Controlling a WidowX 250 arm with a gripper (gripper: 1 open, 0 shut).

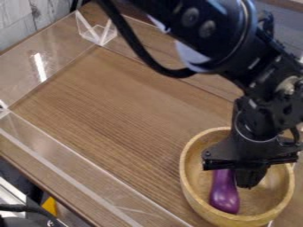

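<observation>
A tan bowl (193, 186) sits at the lower right of the table, with a purple eggplant (224, 193) lying inside it. My gripper (249, 174) is over the back of the bowl, low and just above the eggplant's upper end, which it partly hides. The gripper looks shut, and I see nothing held between its fingers.
The wooden table (106, 115) is clear to the left and centre. A clear plastic rim runs along its left edge, with a small white frame piece (97, 28) at the back left corner. A dark cable arches from the arm.
</observation>
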